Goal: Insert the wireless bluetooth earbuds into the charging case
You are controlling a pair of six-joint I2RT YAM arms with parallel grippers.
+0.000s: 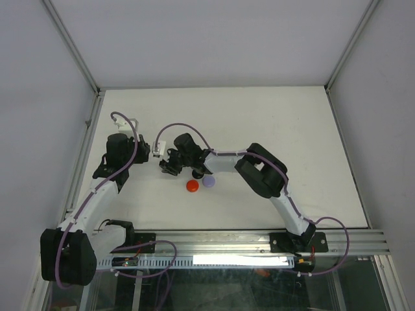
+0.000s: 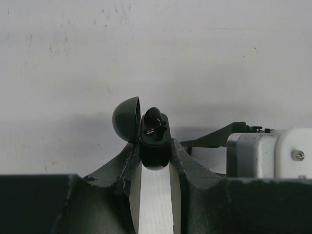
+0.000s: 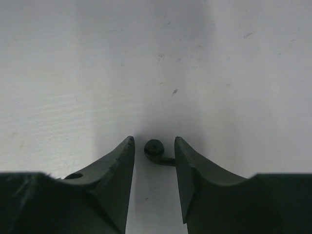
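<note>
My left gripper is shut on the black charging case [image 2: 153, 141], whose lid stands open; in the top view it hangs at the left of the table. My right gripper is part open over a small black earbud [image 3: 154, 148], which lies on the white table between its fingertips, its stem reaching toward the right finger.
A red disc [image 1: 192, 185], a purple disc [image 1: 209, 181] and a dark round object [image 1: 198, 174] lie just beside the right gripper. The table [image 1: 279, 116] is clear at the back and right.
</note>
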